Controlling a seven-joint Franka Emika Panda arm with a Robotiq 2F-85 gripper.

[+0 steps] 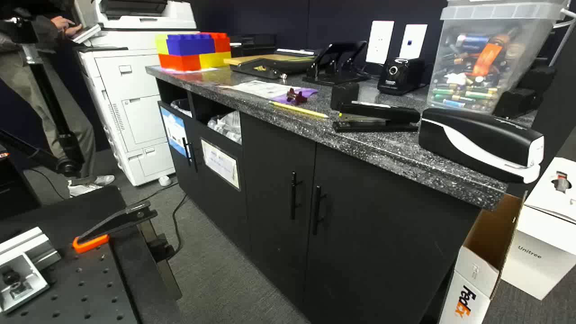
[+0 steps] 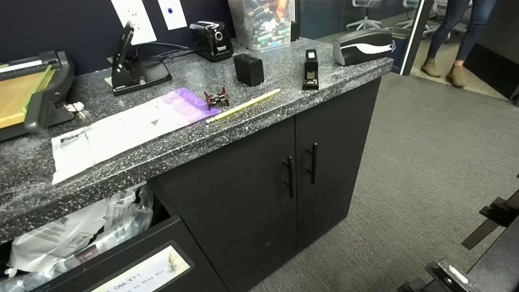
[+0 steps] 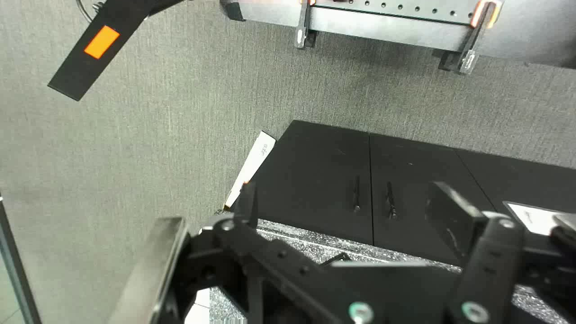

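Note:
In the wrist view my gripper stands open, its two fingers wide apart with nothing between them. Behind the gap are the black cabinet doors and a speckled counter edge. Neither exterior view shows the gripper. On the counter (image 2: 282,104) a yellow pencil (image 2: 245,105) lies near the front edge, beside a dark red clip-like piece (image 2: 216,98) on a white and purple sheet (image 2: 116,129). Right of the pencil are a small black block (image 2: 249,69) and a black stapler (image 1: 378,112). A larger black-and-white stapler-like device (image 1: 480,140) rests at the right end.
Toward the wall stand a black pencil sharpener (image 1: 400,75), a black stand (image 1: 335,64) and a clear bin (image 1: 475,59) full of small items. Big coloured blocks (image 1: 193,51) and a paper cutter (image 2: 48,92) occupy the left. Open floor separates the cabinet from a perforated work table (image 1: 81,286).

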